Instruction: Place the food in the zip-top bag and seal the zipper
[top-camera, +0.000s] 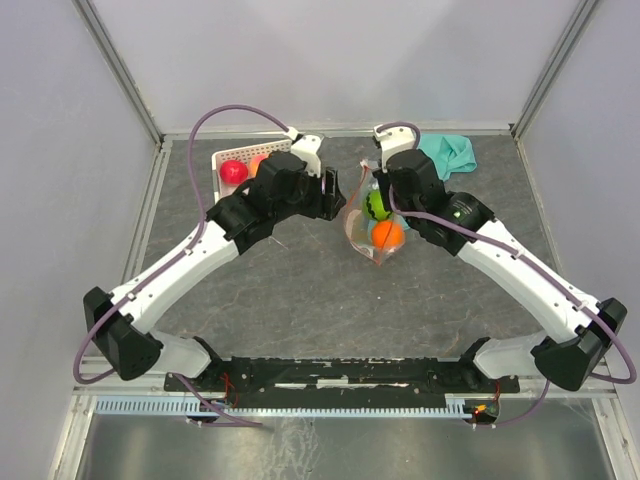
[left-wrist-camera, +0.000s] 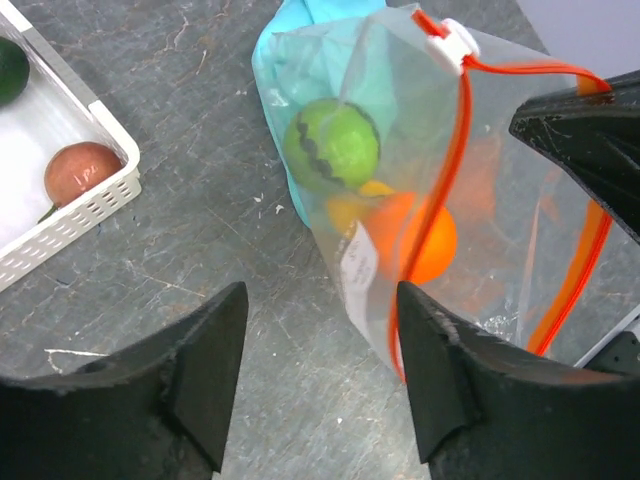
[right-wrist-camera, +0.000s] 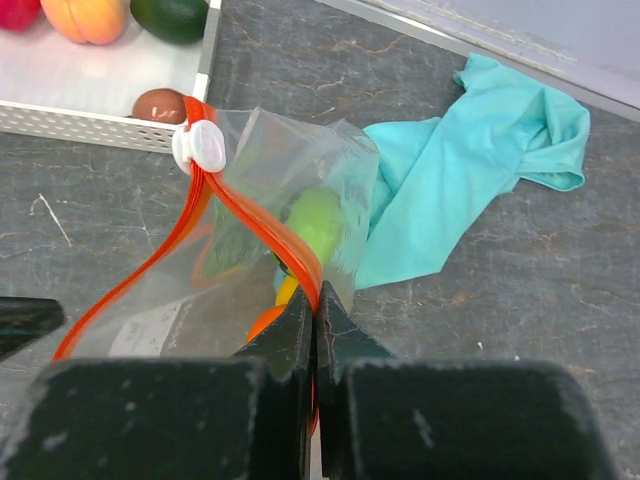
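Note:
The clear zip top bag hangs with its orange-edged mouth up, holding a green striped fruit, an orange fruit and something yellow. My right gripper is shut on the bag's orange rim. In the left wrist view my left gripper has its fingers apart with nothing gripped; the bag's near orange edge passes by its right finger. A white zipper slider sits on the rim, apart from both grippers.
A white basket with several foods, among them a brown-red one, stands at the back left. A turquoise cloth lies behind and under the bag. The table's front middle is clear.

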